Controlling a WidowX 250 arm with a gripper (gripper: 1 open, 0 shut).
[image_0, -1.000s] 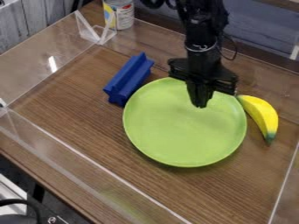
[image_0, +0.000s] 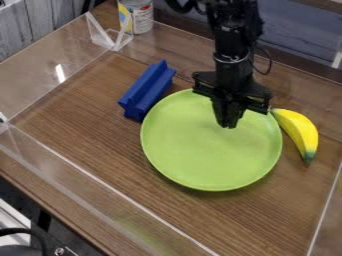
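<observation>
A large green plate (image_0: 203, 150) lies on the wooden table. My black gripper (image_0: 229, 116) hangs over the plate's back part, its fingers close together; whether anything is between them I cannot tell. To the right of the plate a yellow banana (image_0: 297, 130) lies lengthwise. A blue block-like object (image_0: 146, 92) rests left of the plate, toward the back.
A can (image_0: 135, 15) stands at the back left, with a clear plastic piece (image_0: 106, 30) near it. Transparent edging runs along the table's left and front. The wooden surface (image_0: 80, 120) left of the blue object is clear.
The plate, banana and blue object have not moved.
</observation>
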